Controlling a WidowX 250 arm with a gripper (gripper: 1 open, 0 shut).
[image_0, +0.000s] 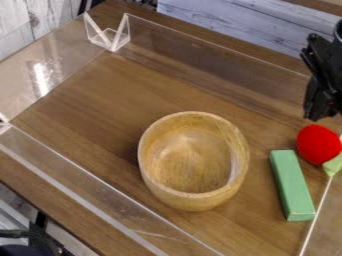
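The dark gripper (315, 92) hangs at the right edge, just above and behind a red round object (318, 144), apart from it. Whether its fingers are open or shut is unclear from this view, as it is partly cut off by the frame. The red object rests on the wooden surface beside a green block (291, 185), with a pale green piece (333, 165) under or beside it. A wooden bowl (193, 163) stands empty left of the green block.
Clear plastic walls (107, 225) border the wooden tray or table (107, 115), with a small clear corner piece (110, 32) at the back left. The left and back middle of the surface are free.
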